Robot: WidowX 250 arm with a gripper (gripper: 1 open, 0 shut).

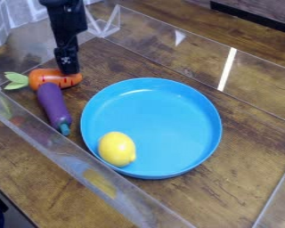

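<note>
My black gripper (65, 65) hangs at the upper left, its fingertips down at the top of an orange toy carrot (50, 79) with green leaves. The fingers look open, though the carrot partly merges with them in view. A purple eggplant (53, 108) with a teal stem lies just in front of the carrot. A yellow lemon (118, 149) sits in the front left of a blue plate (169, 105).
Clear plastic walls border the wooden surface (234, 151), with a long one along the lower left. Bare wood lies behind and to the right of the plate.
</note>
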